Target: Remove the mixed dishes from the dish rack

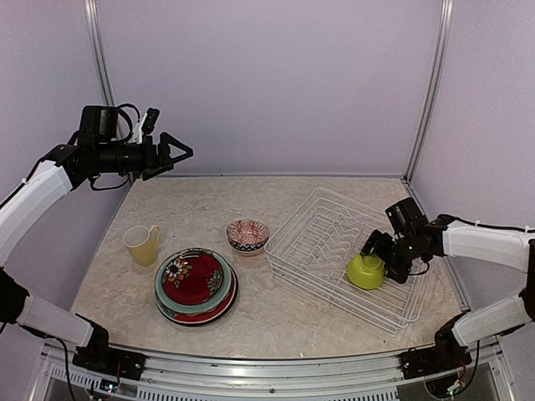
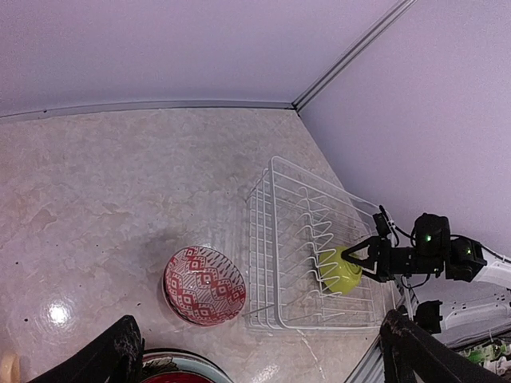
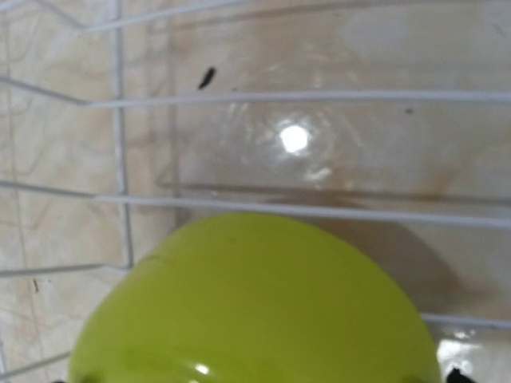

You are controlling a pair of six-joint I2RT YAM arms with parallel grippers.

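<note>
A yellow-green bowl sits upside down inside the white wire dish rack, toward its right end. My right gripper is open and low over this bowl, its fingers close to the bowl's sides; whether they touch cannot be told. In the right wrist view the bowl fills the bottom, with only a dark bit of one finger at the lower right. High over the back left, my left gripper stands open and empty, its fingers wide apart in the left wrist view.
Left of the rack stand patterned red bowls, one inside another. Stacked plates lie at the front left, near a yellow mug. Bare table shows in front, and the back middle is clear. A wall flanks the rack's right side.
</note>
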